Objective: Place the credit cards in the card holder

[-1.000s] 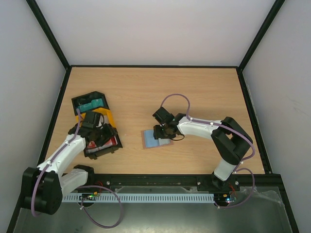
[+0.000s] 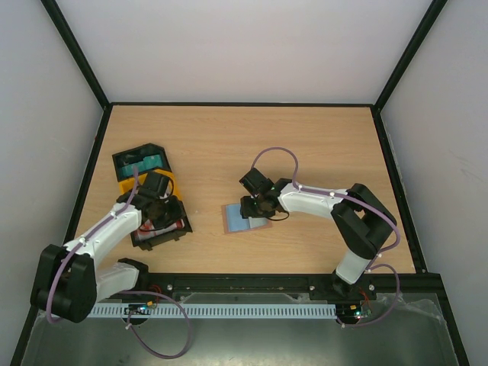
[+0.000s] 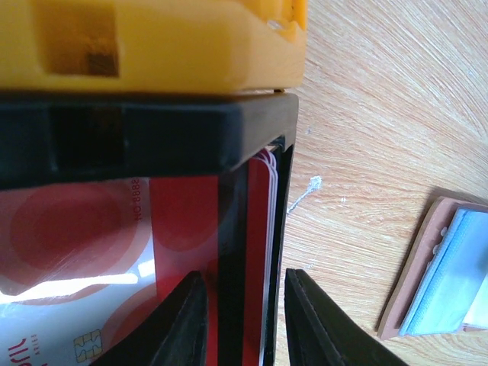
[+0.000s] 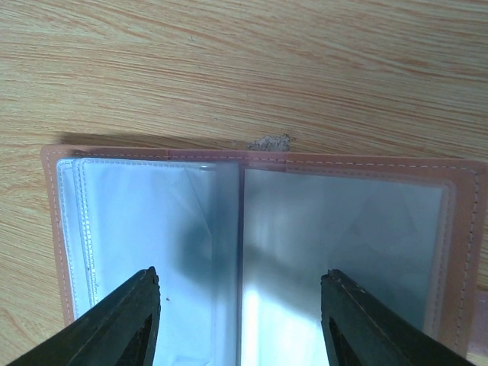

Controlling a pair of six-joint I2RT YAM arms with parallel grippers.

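Note:
Red and white credit cards (image 3: 72, 236) stand in a black tray; in the left wrist view their stacked red edges (image 3: 258, 252) show near its right wall. Above that end my left gripper is open, one fingertip to each side of the card edges, with nothing seen gripped. The card holder (image 4: 354, 161), brown-edged with clear bluish sleeves, lies spread flat on the table. My right gripper is open over it, its fingers on either side of the centre fold and nothing between them. Whether they touch the sleeves I cannot tell.
A yellow tray (image 3: 175, 53) adjoins the black card tray, and another black tray with teal contents (image 2: 143, 164) stands behind it. Bare wooden table lies between the trays and the card holder, and across the back.
Over the last second my left gripper has shifted right, towards the right end of the card tray. The right arm and the card holder look unmoved.

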